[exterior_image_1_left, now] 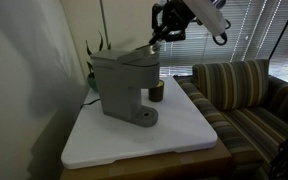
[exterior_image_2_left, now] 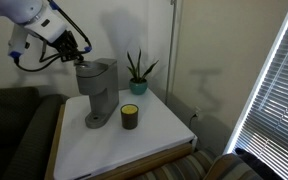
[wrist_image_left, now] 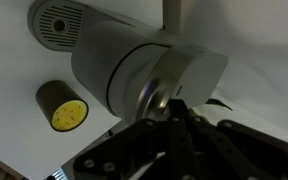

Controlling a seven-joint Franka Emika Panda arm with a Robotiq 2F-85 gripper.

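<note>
A grey coffee maker [exterior_image_1_left: 126, 80] stands upright on the white table [exterior_image_1_left: 89, 145], its round drip tray [exterior_image_1_left: 144, 116] at the base. My gripper [exterior_image_1_left: 154, 42] is at the top of the machine, close to the front edge of its lid. In the wrist view the gripper is shut, its fingertips at the shiny lid handle [wrist_image_left: 160, 88]; whether they touch it I cannot tell. Nothing clear shows between the fingers. Exterior view 2 also has the gripper [exterior_image_2_left: 81, 58] right over the coffee maker [exterior_image_2_left: 98, 92].
A dark mug [exterior_image_2_left: 130, 117], yellow inside, stands beside the machine. Behind sits a potted plant [exterior_image_2_left: 138, 72]. A striped armchair [exterior_image_1_left: 232, 85] is alongside the table. The table's front part is clear.
</note>
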